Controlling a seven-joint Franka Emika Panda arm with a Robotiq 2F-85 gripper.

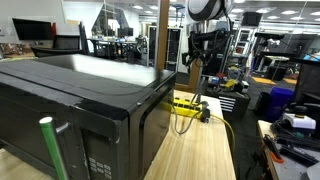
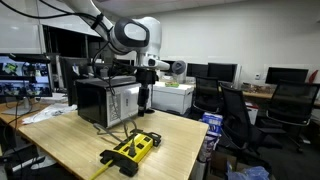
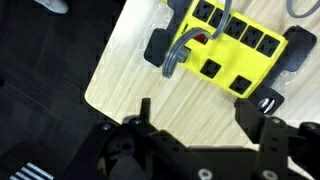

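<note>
A yellow power strip (image 3: pixel 225 42) with black end pieces lies on the light wooden table. A grey plug (image 3: pixel 182 53) sits at one of its outlets, and a grey cord curves away from it. In the wrist view my gripper has its black fingers spread apart, with bare tabletop between them. Exterior view 2 shows the arm reaching over the table, the gripper above the power strip near the microwave. Nothing shows between the fingers.
A large black microwave (image 1: pixel 85 85) takes up much of the table beside the strip. A yellow cable (image 1: pixel 231 135) runs off the strip. Bare tabletop (image 2: pixel 185 135) lies right of the strip; office chairs (image 2: pixel 285 108) stand beyond.
</note>
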